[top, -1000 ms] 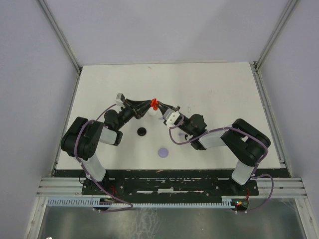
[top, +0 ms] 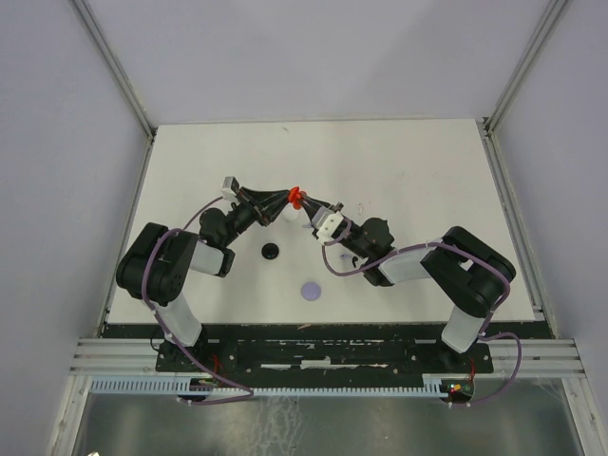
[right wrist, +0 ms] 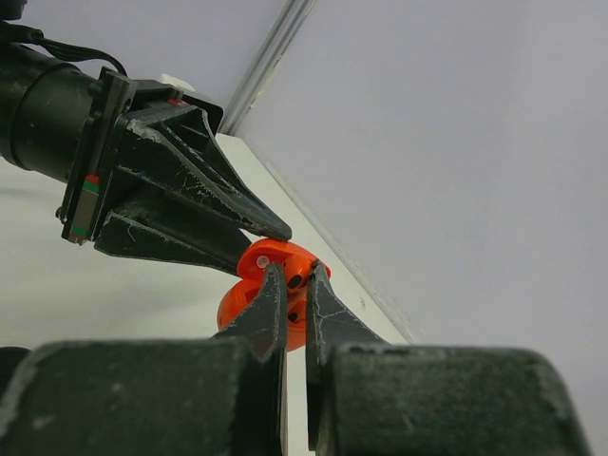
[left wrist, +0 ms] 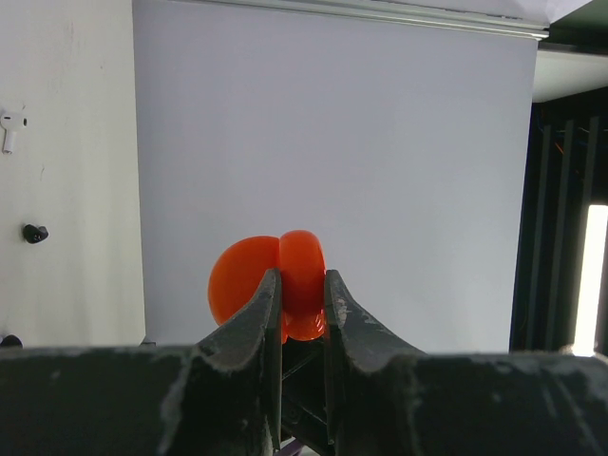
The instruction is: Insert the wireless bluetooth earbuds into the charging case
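An orange-red earbud case (top: 295, 196) is held up between both grippers at the middle of the table. My left gripper is shut on it, seen close up in the left wrist view. My right gripper is also shut on it from the other side, its fingertips at a small orange piece at the front of the case (right wrist: 266, 313). Whether that piece is an earbud or part of the lid, I cannot tell.
On the white table (top: 418, 161) lie a black round object (top: 270, 251), a purple disc (top: 311, 291) and small white and dark pieces (left wrist: 11, 128). The back of the table is clear.
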